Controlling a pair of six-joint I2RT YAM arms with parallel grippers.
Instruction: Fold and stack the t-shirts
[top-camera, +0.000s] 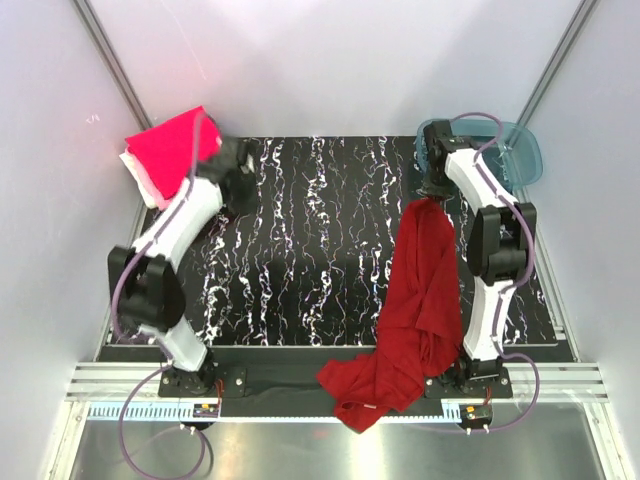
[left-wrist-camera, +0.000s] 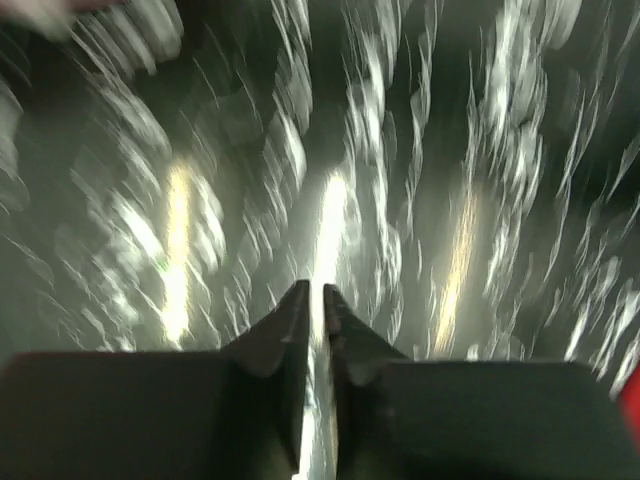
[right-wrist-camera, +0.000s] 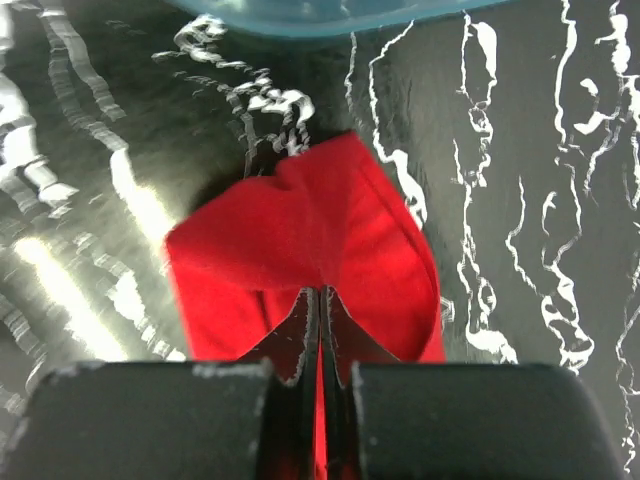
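A dark red t-shirt (top-camera: 415, 300) lies in a long, bunched strip on the right half of the table, its lower end spilling over the front edge. At its far end, my right gripper (top-camera: 430, 192) is shut, and the cloth (right-wrist-camera: 300, 225) gathers at the fingertips in the right wrist view. My left gripper (top-camera: 238, 195), blurred by motion, is beside the stack of folded shirts (top-camera: 175, 150) at the back left. In the left wrist view only a narrow gap parts its fingers (left-wrist-camera: 290, 325), with bare tabletop beyond and no cloth between them.
A translucent blue bin (top-camera: 525, 160) stands in the back right corner, partly behind the right arm. The black marbled table (top-camera: 310, 230) is clear through the middle. Walls close in on both sides.
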